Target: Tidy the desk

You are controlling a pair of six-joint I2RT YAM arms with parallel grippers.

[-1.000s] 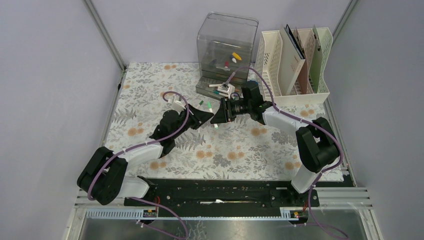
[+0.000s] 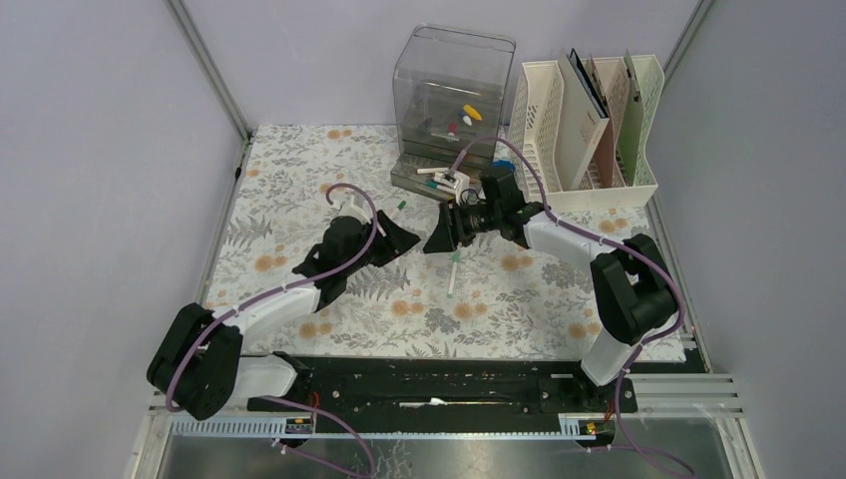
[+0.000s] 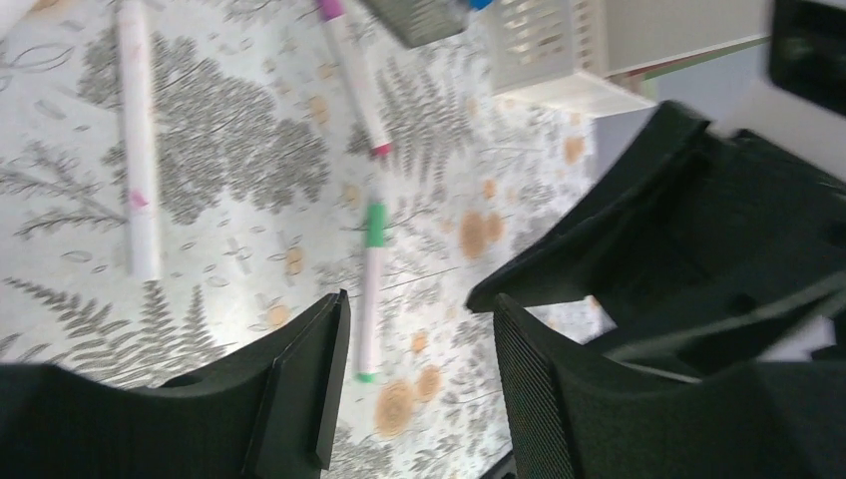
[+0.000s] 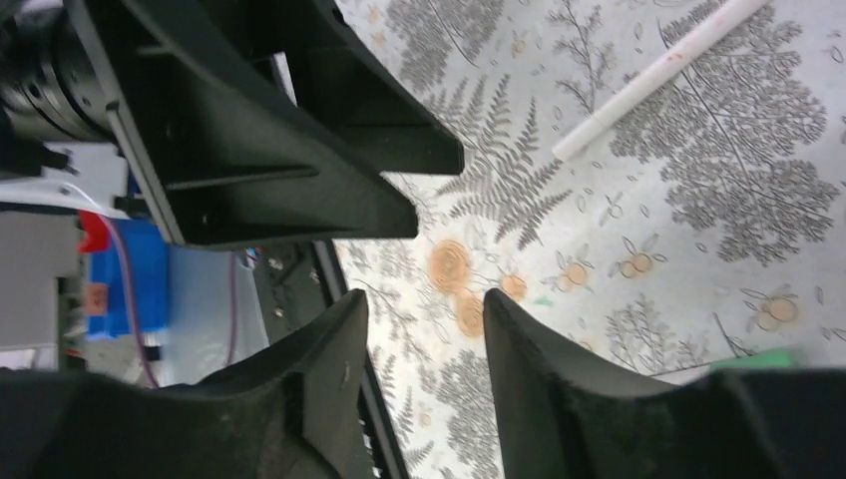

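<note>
My left gripper (image 2: 399, 242) and right gripper (image 2: 444, 230) face each other over the middle of the desk, both open with nothing seen between their fingers. A white marker with green ends (image 3: 371, 289) lies on the patterned mat below them, beside the right gripper. Another white marker with pink ends (image 3: 355, 75) and a plain white marker (image 3: 141, 150) also lie on the mat. A clear display box (image 2: 454, 50) at the back holds several small items and markers.
A cream file holder (image 2: 604, 198) with folders stands at the back right. The mat (image 2: 279, 170) is clear at the left and along the front. The desk's dark front edge (image 2: 359, 384) is below both arms.
The green-ended marker, earlier in view between the grippers, now lies nearer the front and further right on the mat. My left gripper has shifted slightly; the right has moved a little.
</note>
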